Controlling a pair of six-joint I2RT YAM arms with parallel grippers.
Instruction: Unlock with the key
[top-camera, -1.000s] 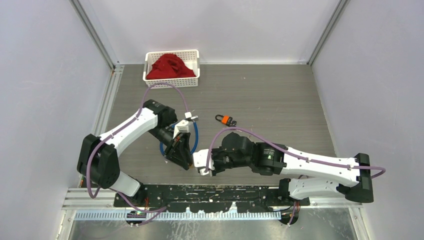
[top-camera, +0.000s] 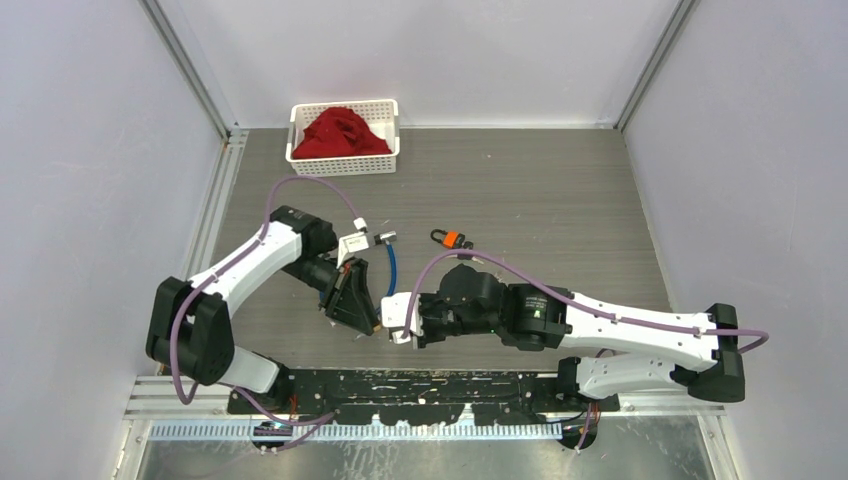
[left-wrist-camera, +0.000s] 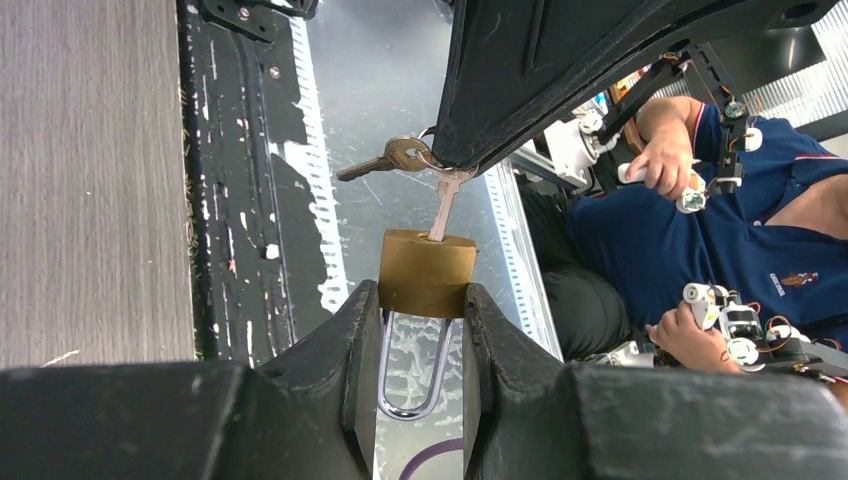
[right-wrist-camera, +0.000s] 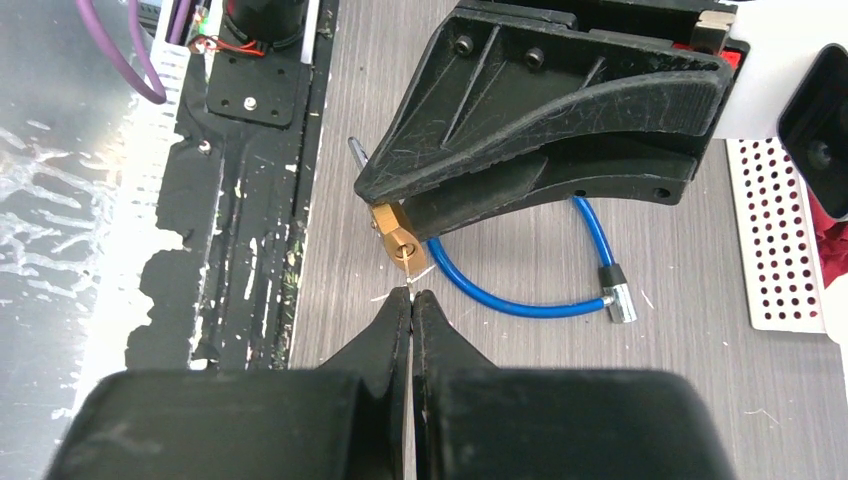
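Observation:
In the left wrist view a brass padlock (left-wrist-camera: 425, 270) hangs shackle-down between the fingers of my left gripper, which is shut on its body. Above it, my right gripper is shut on a key (left-wrist-camera: 444, 200); the blade points down at the keyhole on the padlock's face, at or in it, how deep I cannot tell. A second key (left-wrist-camera: 400, 155) dangles from the ring beside it. In the top view both grippers meet left of centre, near the table's front edge.
A blue cable lock (right-wrist-camera: 520, 305) lies beneath the left arm. An orange-and-black padlock (top-camera: 452, 239) lies at mid-table. A white basket (top-camera: 343, 165) with red cloth stands at the back. The table's right half behind the right arm is clear.
Both arms have shifted slightly toward the left since about a second ago, the left one more.

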